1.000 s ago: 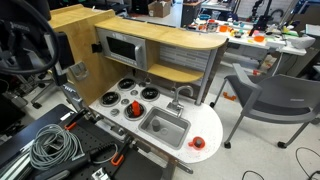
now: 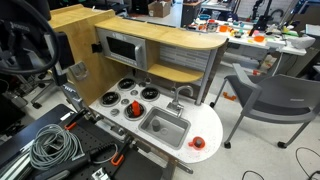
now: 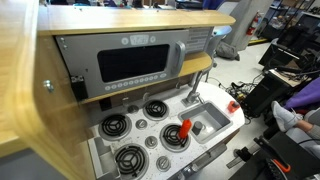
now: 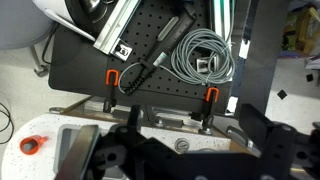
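Note:
My gripper is open in the wrist view, its dark blurred fingers [image 4: 122,150] far apart with nothing held between them. Below it lie the counter's front edge and the black base. On the stove top, a red object [image 3: 185,129] stands among the burners. Toward the counter's right end sits a round red item with a pale centre [image 2: 198,142]. The metal sink [image 2: 181,134] lies between these two, and a small grey cup-like thing [image 2: 155,125] appears in it. In exterior view 1, the black arm [image 2: 30,45] fills the upper left.
A microwave [image 3: 135,62] sits under the wooden shelf [image 2: 170,33] behind the stove. A tall wooden panel [image 3: 70,95] closes the left side. Coiled grey cable [image 4: 202,56] and orange clamps [image 4: 112,77] occupy the base in front. A grey chair [image 2: 270,100] stands to the right.

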